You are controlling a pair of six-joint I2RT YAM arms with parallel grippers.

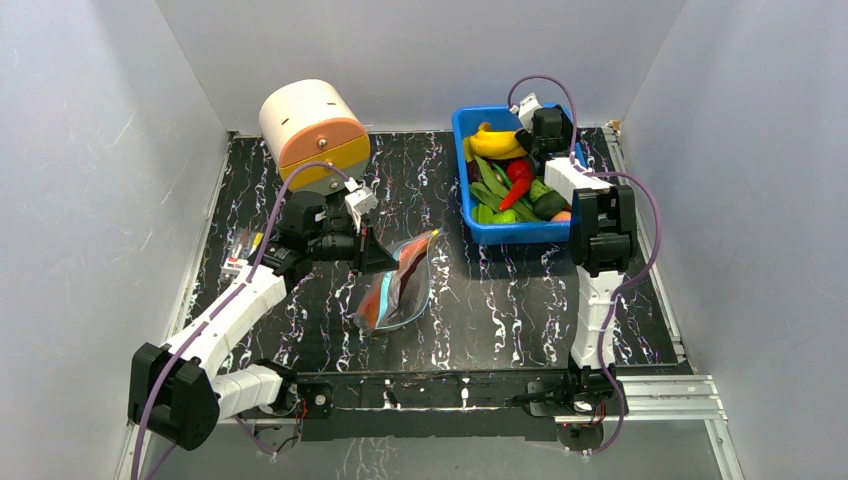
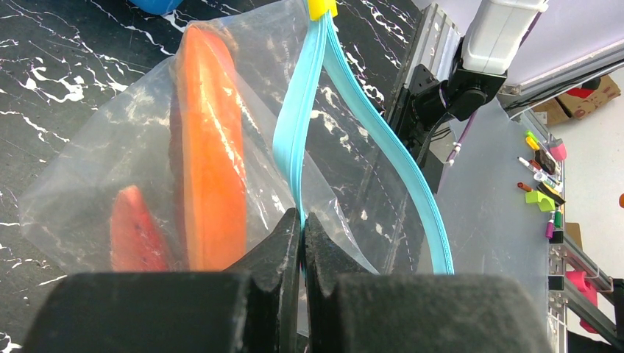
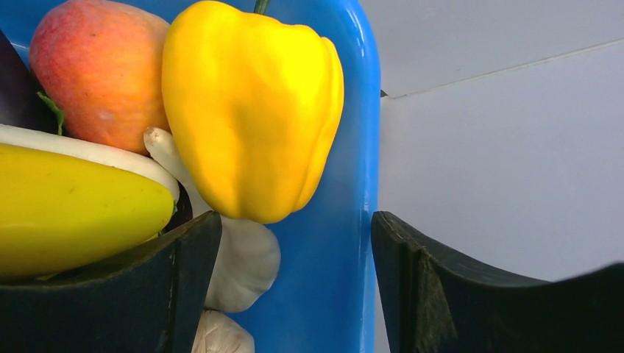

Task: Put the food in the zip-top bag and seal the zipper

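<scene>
The clear zip bag lies on the marble table holding orange and red food, seen in the left wrist view as a long orange piece and a red piece. My left gripper is shut on the edge of the bag by its cyan zipper. My right gripper stands part open over the blue bin, just below a yellow pepper in the wrist view, with a peach, white garlic and a yellow item nearby, nothing clearly held.
The bin is full of produce, including bananas. A cream, orange and yellow container stands at the back left. Grey walls surround the table; its middle front is clear.
</scene>
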